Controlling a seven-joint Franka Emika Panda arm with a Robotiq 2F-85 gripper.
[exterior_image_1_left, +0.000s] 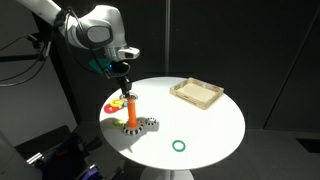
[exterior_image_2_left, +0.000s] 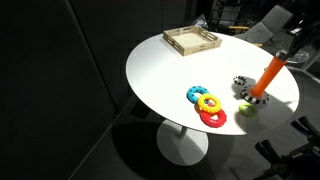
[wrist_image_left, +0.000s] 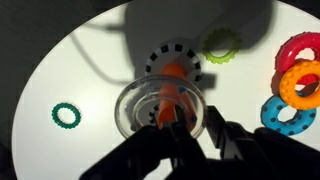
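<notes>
An orange post stands upright on the white table, with a black-and-white ring around its foot. My gripper is shut on the rim of a clear ring at the post's top. From above, the orange post shows through the clear ring's opening. Whether the ring is around the tip or just over it, I cannot tell. In exterior view 1 the gripper is right above the post; in exterior view 2 it is at the right edge, mostly cut off.
Red, yellow-orange and blue rings lie heaped together. A lime ring lies near the post, and a green ring lies apart. An empty wooden tray stands at the back. Mid-table is clear.
</notes>
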